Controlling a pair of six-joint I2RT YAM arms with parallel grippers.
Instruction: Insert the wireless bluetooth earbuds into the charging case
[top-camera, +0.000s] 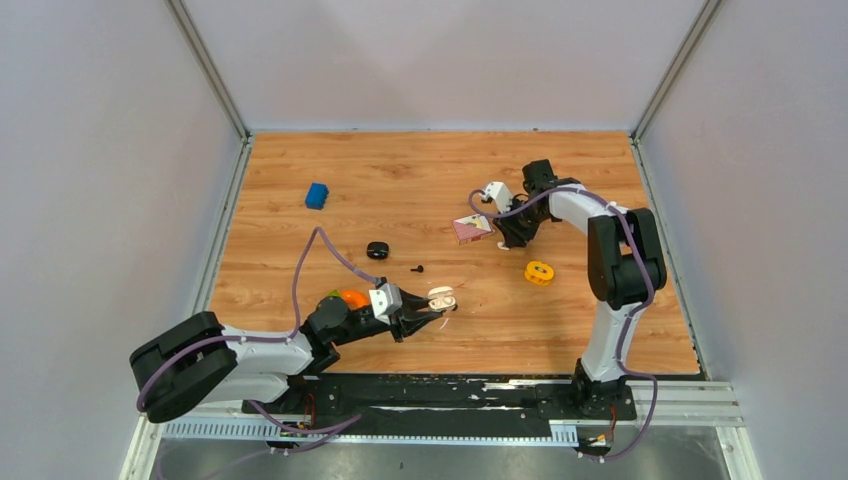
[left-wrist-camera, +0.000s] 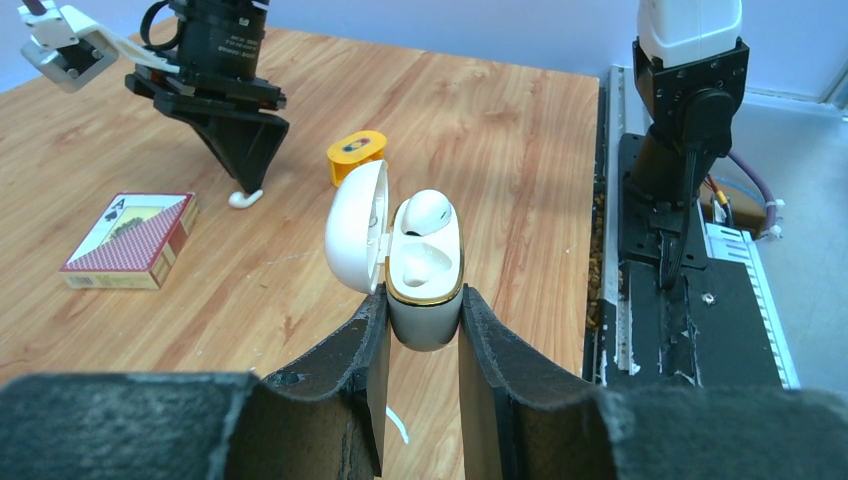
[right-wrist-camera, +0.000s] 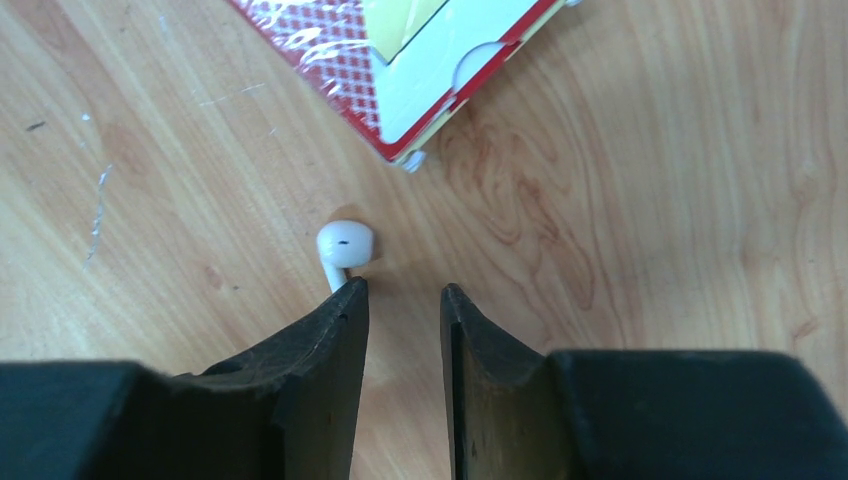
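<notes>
The white charging case (left-wrist-camera: 425, 300) stands with its lid (left-wrist-camera: 356, 228) open, and my left gripper is shut on its lower body. One of its sockets holds a rounded white earbud (left-wrist-camera: 428, 212); the other looks empty. A second white earbud (right-wrist-camera: 345, 243) lies on the table, its stem partly hidden behind the left fingertip of my right gripper. The fingers there stand part open, with only bare wood visible between them; the earbud's head is outside that gap, forward and to the left. From the top, the right gripper (top-camera: 513, 240) is low beside this earbud (top-camera: 503, 247).
A card box (top-camera: 472, 229) lies close to the loose earbud. The yellow round object (top-camera: 539, 273) sits nearer the front. Elsewhere are a black case-like object (top-camera: 377, 250), a small dark piece (top-camera: 417, 269), a blue block (top-camera: 316, 196) and an orange object (top-camera: 354, 299).
</notes>
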